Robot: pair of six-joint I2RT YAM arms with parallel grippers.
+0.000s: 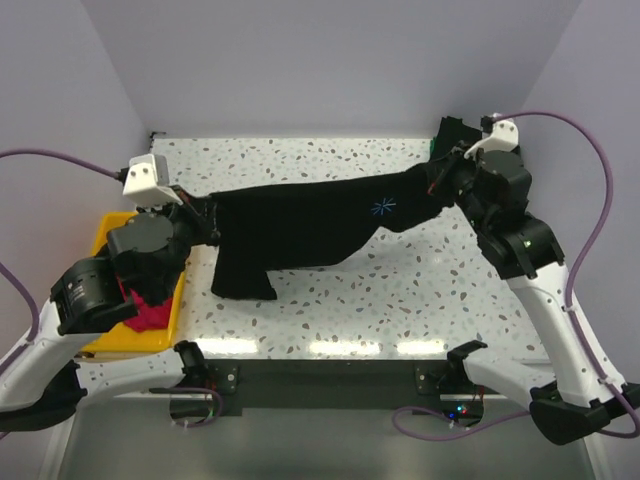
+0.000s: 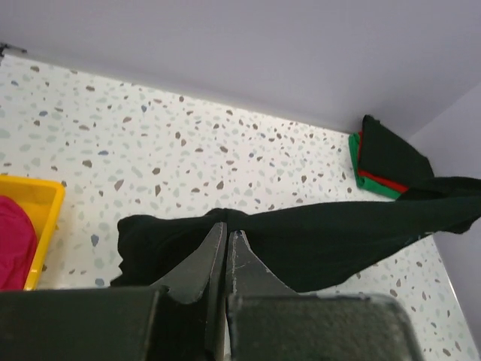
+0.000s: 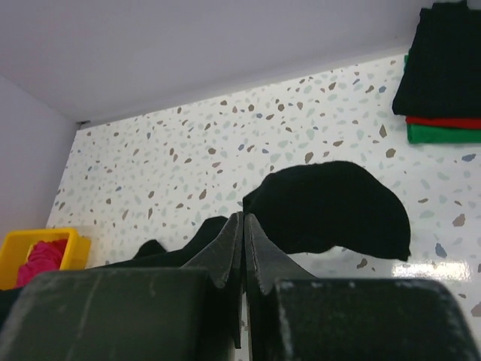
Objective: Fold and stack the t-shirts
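A black t-shirt [image 1: 300, 225] with a blue star print hangs stretched between my two grippers, raised above the speckled table [image 1: 370, 300]. My left gripper [image 1: 197, 205] is shut on its left corner, and my right gripper [image 1: 440, 175] is shut on its right corner. In the left wrist view the cloth [image 2: 323, 248] runs from the shut fingertips toward the right; in the right wrist view it [image 3: 323, 207] spreads beyond the fingertips. Its lower edge hangs down, with a flap at the lower left.
A folded stack of black [image 2: 391, 150], red and green shirts lies at the back right. A yellow bin [image 2: 30, 195] with red cloth [image 2: 11, 244] stands at the left. Walls bound the back and sides.
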